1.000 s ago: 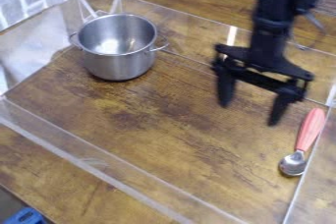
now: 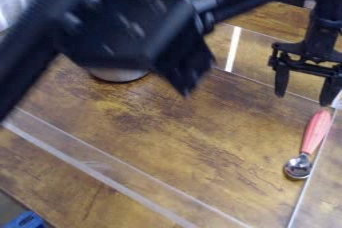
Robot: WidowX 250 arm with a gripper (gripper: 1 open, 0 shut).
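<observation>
My gripper (image 2: 305, 86) is at the right edge, open, its black fingers apart with nothing visible between them. It hangs just above and behind a scoop (image 2: 317, 132) with a red-pink handle and metal head, which lies on the wooden table (image 2: 174, 157) with the head toward the front. A blurred dark mass of the arm covers much of the upper left, hiding nearly all of the metal pot (image 2: 118, 75); only its lower part shows.
Clear tape strips run across the table, which is bare in the middle and front. A blue object (image 2: 24, 221) sits at the bottom left corner.
My gripper has moved right, from over the table's middle to above the scoop's handle end. The dark arm part has swung down over the upper left, covering the pot.
</observation>
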